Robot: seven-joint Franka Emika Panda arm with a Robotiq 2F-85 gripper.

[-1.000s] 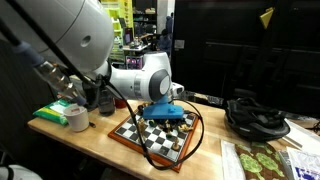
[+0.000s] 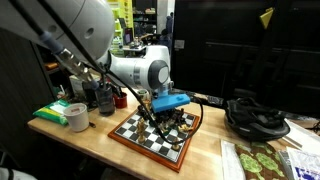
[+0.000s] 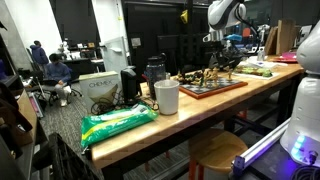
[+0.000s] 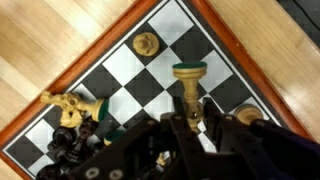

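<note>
In the wrist view my gripper is shut on a light wooden chess piece [image 4: 190, 84], whose green-felted base points away from the fingers. The piece is seen over the chessboard [image 4: 122, 64]; its height above the squares is hard to judge. A light pawn [image 4: 146, 43] stands on the board beyond it. Another light piece [image 4: 70, 102] appears tilted or lying near the frame, its green base showing. Dark pieces [image 4: 70, 145] cluster at lower left. In exterior view 1 the gripper is small and dark over the board, below the arm's blue band [image 2: 170, 101].
A white mug [image 2: 77, 117] and a green bag [image 2: 52, 111] lie left of the board. A black bag [image 2: 257, 116] sits to the right, beside patterned sheets [image 2: 262, 161]. Bare wood [image 2: 205, 150] shows right of the board.
The arm's blue band has shifted right and somewhat upward over the board. Surrounding table objects stay put.
</note>
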